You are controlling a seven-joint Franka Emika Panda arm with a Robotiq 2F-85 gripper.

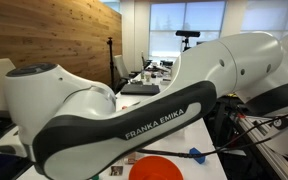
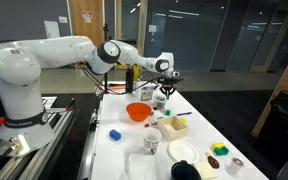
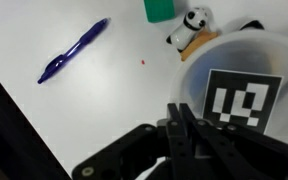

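Note:
A translucent white container point(image 3: 214, 65) with a black-and-white square marker point(image 3: 242, 97) showing inside fills the right of the wrist view. My gripper appears shut on its near rim, fingertips close together. In exterior view 2 the gripper point(image 2: 167, 91) is at the far end of the table, with the whitish container point(image 2: 160, 101) just below it. Whether the container touches the table cannot be told. My arm hides the gripper in exterior view 1.
A blue pen point(image 3: 74, 48), a green block point(image 3: 159, 8) and a small black-and-white object point(image 3: 192, 20) lie near the container. Closer to the exterior camera stand a red-orange bowl point(image 2: 138, 111), an open tan box point(image 2: 172, 129), a mug point(image 2: 150, 147) and a plate point(image 2: 184, 152).

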